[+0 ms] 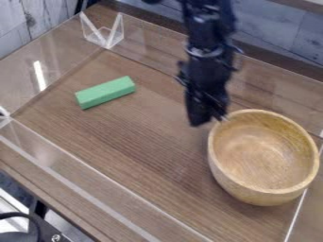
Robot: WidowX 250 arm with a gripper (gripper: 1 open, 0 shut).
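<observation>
My black gripper (203,110) hangs over the middle right of the table, just above and left of the rear rim of a large tan round bowl (263,191). The gripper is blurred, and whether it is open or shut cannot be made out. A green rectangular block (105,91) lies on the wooden table at the left, well apart from the gripper.
The wooden table (113,170) is bare in the middle and front. A clear plastic object (104,30) stands at the back left. Dark cables or fittings show at the lower left edge.
</observation>
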